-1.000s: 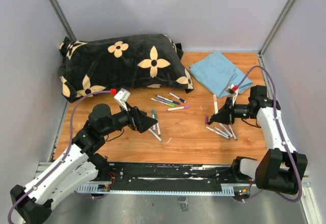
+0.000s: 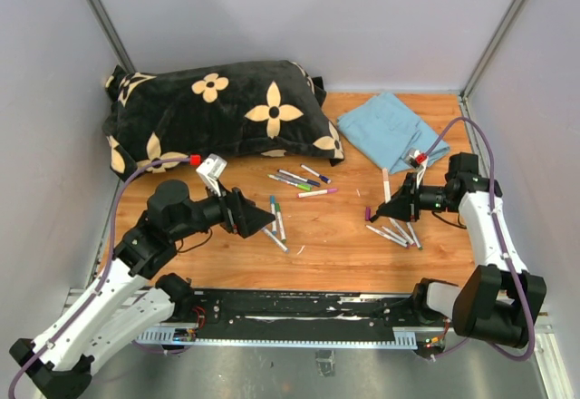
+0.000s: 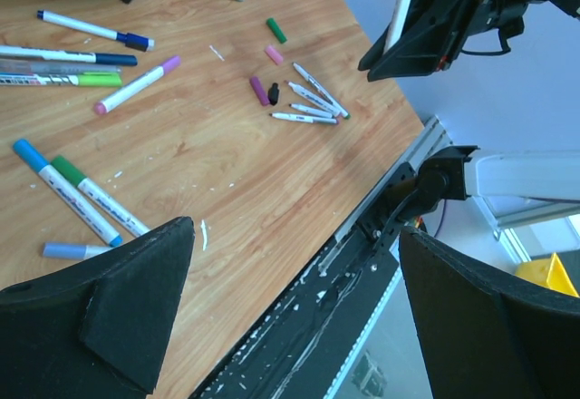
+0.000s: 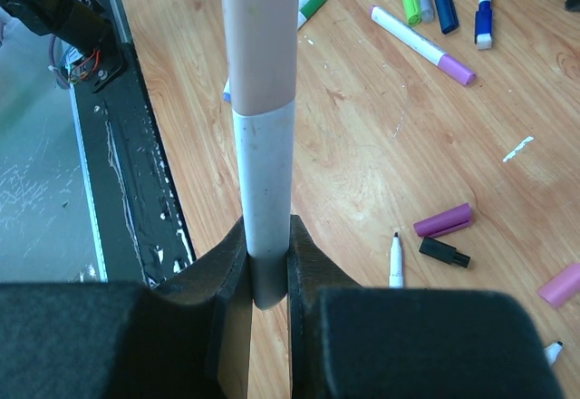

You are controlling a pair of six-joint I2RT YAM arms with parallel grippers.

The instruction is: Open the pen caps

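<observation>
My right gripper (image 2: pixel 393 207) is shut on a white marker (image 4: pixel 265 172) with a pale pinkish upper part, held upright. My left gripper (image 2: pixel 250 213) hangs open over the left side of the table. Capped markers lie in the middle: a pink-capped one (image 4: pixel 417 43), a dark-blue one (image 3: pixel 89 26), a light-blue one (image 3: pixel 68 190), a green one (image 3: pixel 100 198) and others. On the right lie several uncapped markers (image 3: pixel 301 118), with loose purple (image 4: pixel 442 219), black (image 4: pixel 444 252), pink (image 4: pixel 560 285) and green (image 3: pixel 276 29) caps.
A dark floral cushion (image 2: pixel 217 113) fills the back left and a blue cloth (image 2: pixel 390 127) lies at the back right. A black rail (image 2: pixel 299 317) runs along the front edge. The table's centre is otherwise clear.
My left arm has shifted slightly. My right gripper, holding the upright marker, has moved very slightly; the markers on the table look unchanged.
</observation>
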